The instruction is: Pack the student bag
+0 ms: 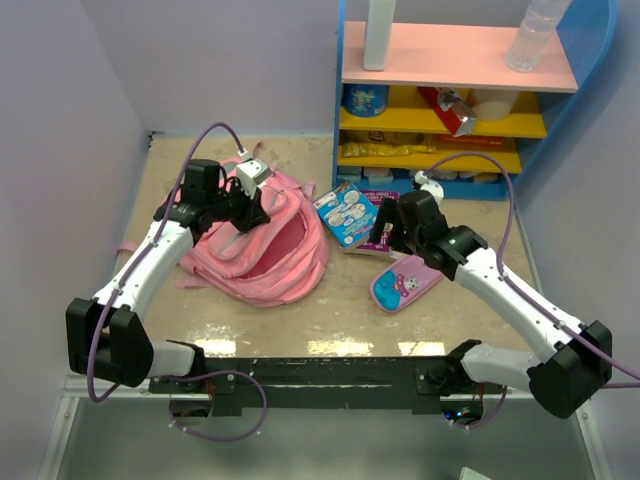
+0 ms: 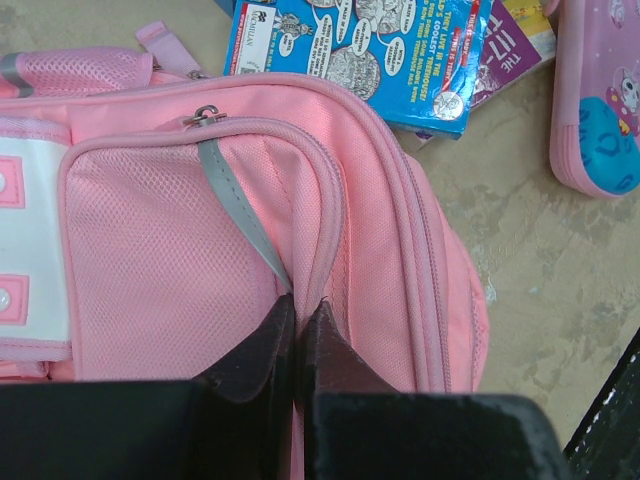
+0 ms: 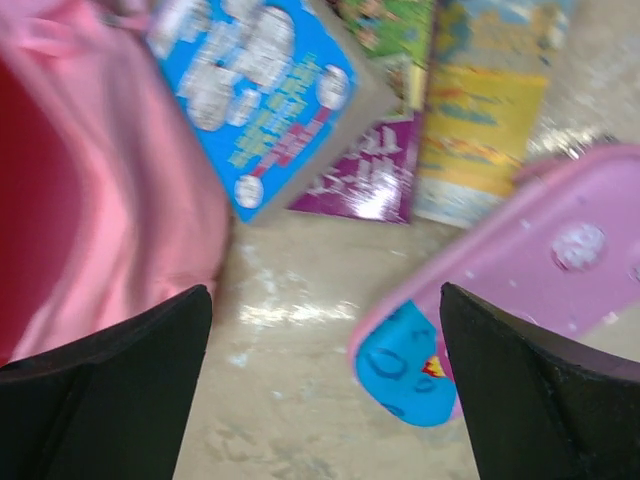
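Observation:
The pink bag [image 1: 270,250] lies on its side at the left, its main opening gaping toward the front right. My left gripper is shut on a piped edge of the bag's pocket. Flat on the table to the right rests a pink pencil case [image 1: 406,284] with a blue patch. A blue book [image 1: 346,214] leans against the bag's side, over a purple book [image 1: 380,240]. Above the table, between the bag and the pencil case, my right gripper stands open with nothing between its fingers.
Behind the books stands a blue shelf unit with a yellow shelf [image 1: 400,118] and a pink top shelf [image 1: 450,50], holding a bottle [image 1: 537,35] and several packages. The table's front middle [image 1: 330,320] is clear.

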